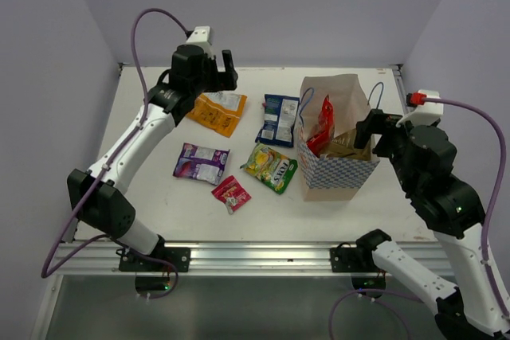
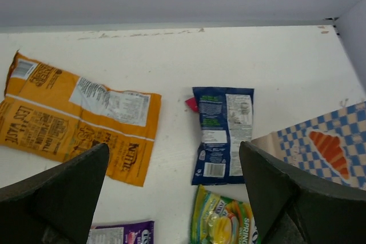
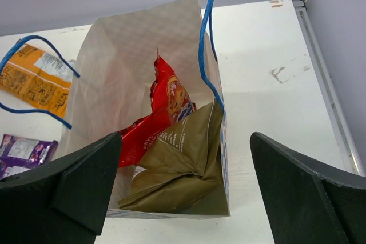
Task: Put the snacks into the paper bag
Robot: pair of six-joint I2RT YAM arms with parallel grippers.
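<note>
The paper bag (image 1: 331, 177) stands at the right, holding a red pack (image 3: 166, 101) and an olive-gold pack (image 3: 183, 164). Loose on the board lie an orange pack (image 1: 215, 117), a navy pack (image 1: 277, 121), a purple pack (image 1: 199, 165), a green pack (image 1: 269, 169) and a small red pack (image 1: 231, 193). My left gripper (image 1: 219, 69) is open and empty above the back left, over the orange pack's area. My right gripper (image 1: 374, 125) is open and empty above the bag's right side.
The white board (image 1: 143, 165) has free room at the front and right of the bag. Grey walls bound the back and sides. Blue handles (image 3: 209, 84) stick up from the bag's rim.
</note>
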